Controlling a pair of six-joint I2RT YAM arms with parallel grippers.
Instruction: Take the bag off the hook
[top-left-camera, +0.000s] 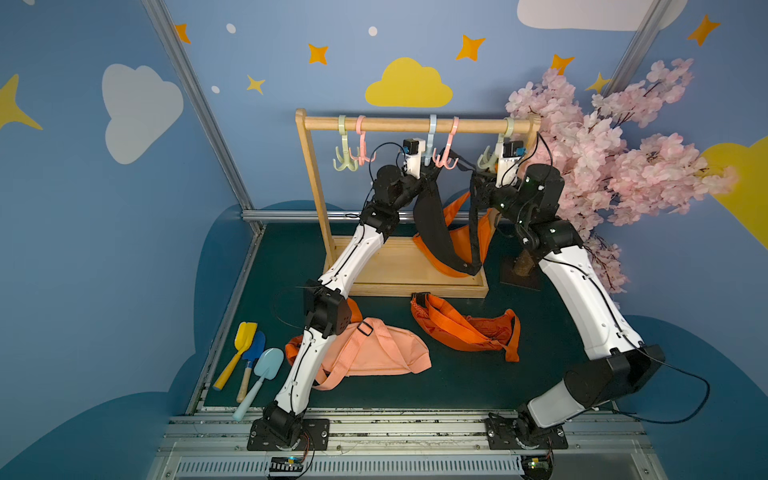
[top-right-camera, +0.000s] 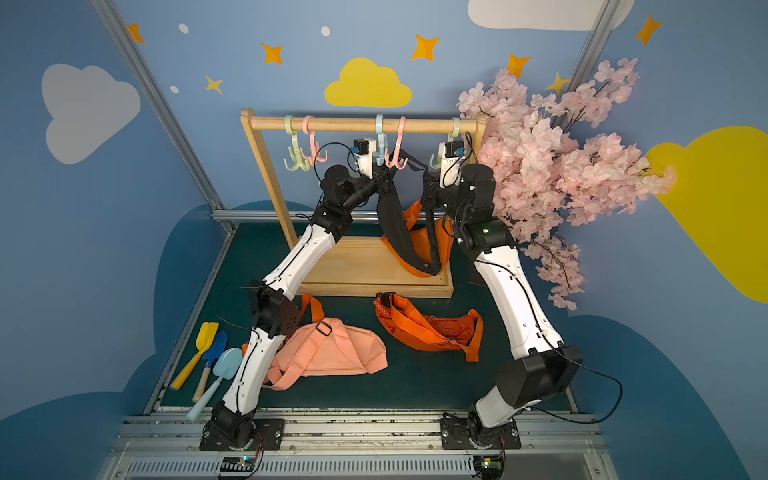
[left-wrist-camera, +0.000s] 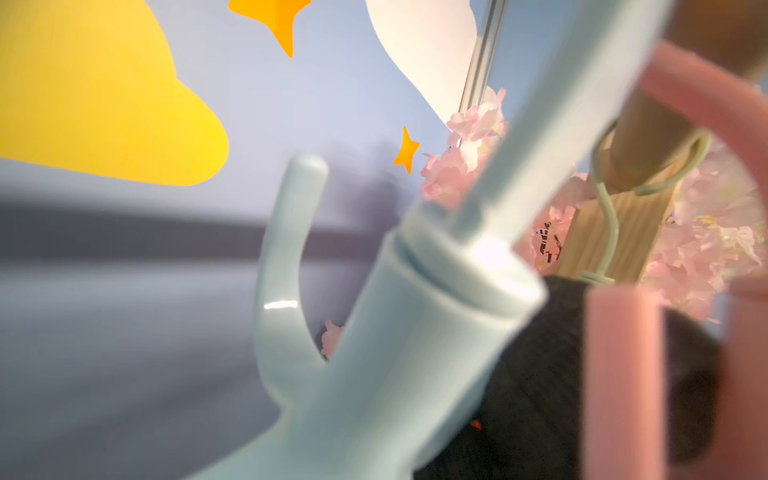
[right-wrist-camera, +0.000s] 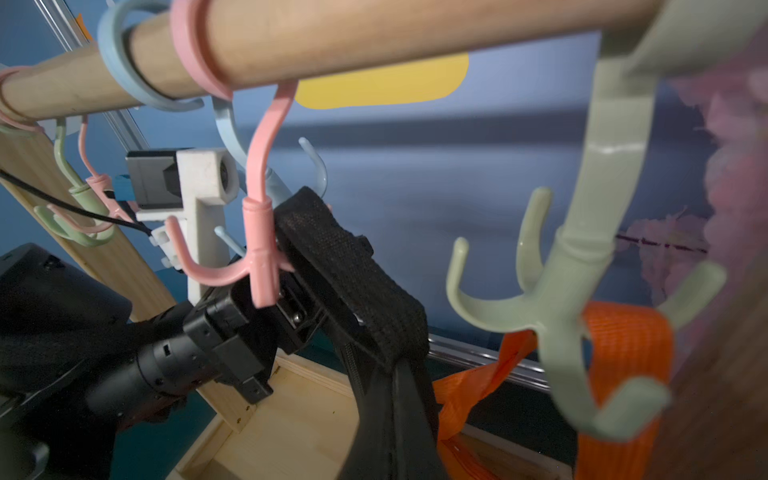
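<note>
A black bag hangs between my two grippers, beside the right end of the wooden rack. My right gripper is shut on its black strap, which arches up behind a pink hook; whether it rests on a prong I cannot tell. My left gripper is shut on the other side of the bag, close to the pink and blue hooks. In the left wrist view a blue hook fills the middle, and no fingers show. An orange bag strap loops over the green hook.
The rack's rail runs above both grippers, with more hooks at its left. On the mat lie a peach bag, an orange bag and several toy shovels. Pink blossoms crowd the right side.
</note>
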